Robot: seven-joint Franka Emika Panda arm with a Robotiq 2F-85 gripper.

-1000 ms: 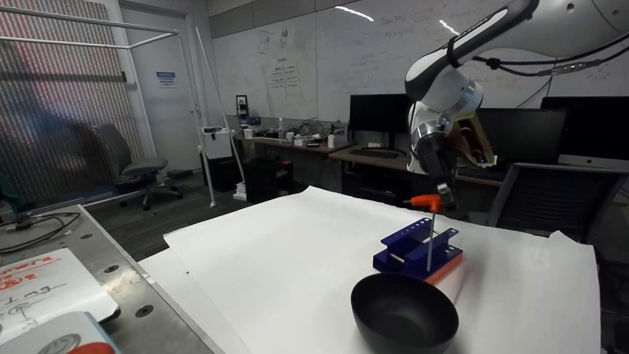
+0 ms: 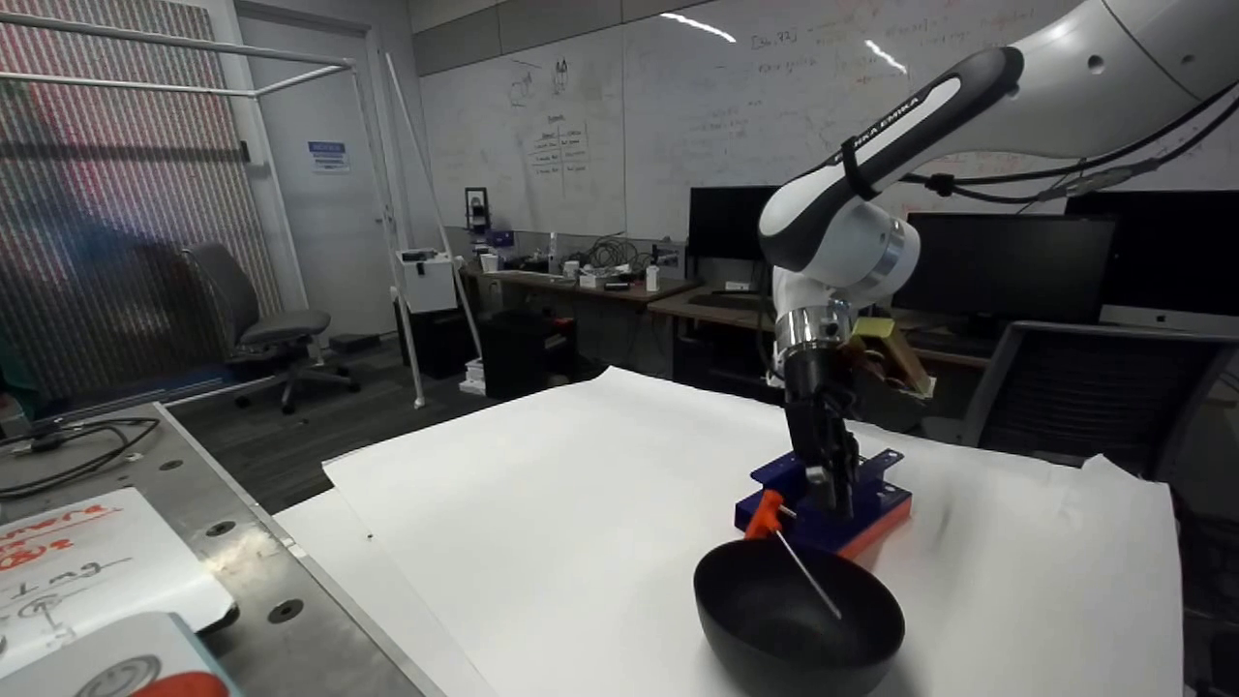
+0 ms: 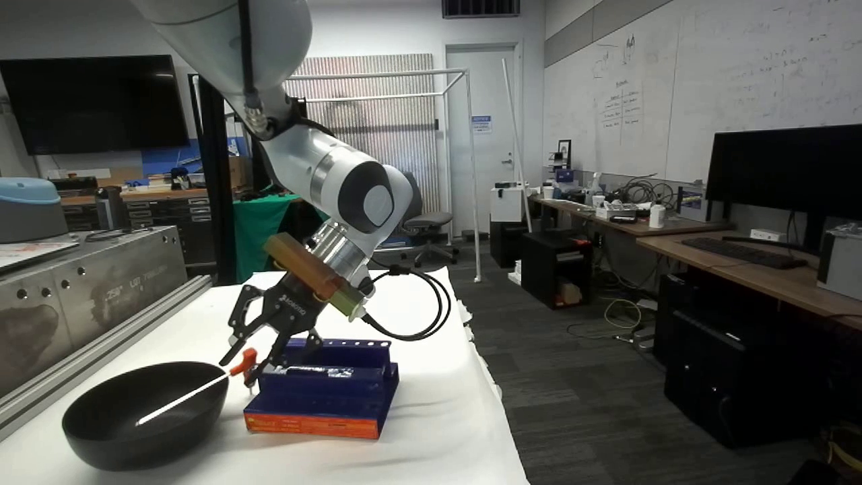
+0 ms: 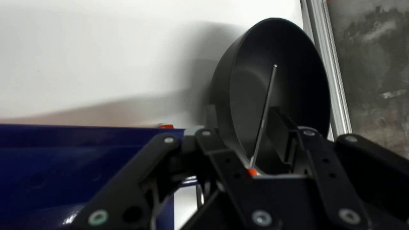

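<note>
An orange T-handled hex key [image 2: 766, 515] leans over the far rim of a black bowl [image 2: 743, 627]. Its metal shaft [image 4: 266, 103] slopes down into the bowl, while the orange handle [image 3: 244, 361] stays outside, above the rim on the side of the blue rack. My gripper [image 3: 240, 370] is low beside that handle, its fingers parted on either side of it. In the wrist view the fingers [image 4: 281, 134] stand apart, with the shaft visible between them and most of the handle hidden. Whether a finger touches the handle cannot be told.
The blue metal rack [image 3: 323, 396], with an orange-red edge along its base, stands right beside the bowl under my gripper. White paper [image 2: 558, 500] covers the table, clear to the left. A metal bench edge [image 4: 329, 72] runs past the bowl's far side.
My gripper has come down and toward the bowl. The hex key, earlier hanging upright from the gripper above the rack, now lies tilted with its shaft inside the bowl.
</note>
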